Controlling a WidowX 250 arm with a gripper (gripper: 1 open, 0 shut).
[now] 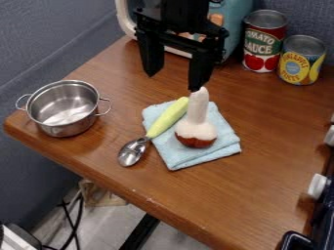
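Note:
My black gripper (175, 67) hangs open over the back middle of the wooden table (156, 195), its fingers wide apart with nothing between them. Below its right finger stands a pale upright object (197, 119) with a brown base, on a folded light-blue cloth (208, 156). A silver spoon with a yellow-green handle (166, 117) lies beside it, the handle on the cloth and the bowl off the cloth's left edge.
A steel pot (62, 109) sits at the left edge. A tomato sauce can (264, 43), a yellow can (300, 61) and a teal appliance (229, 15) stand at the back. A dark appliance (315, 210) lines the right edge.

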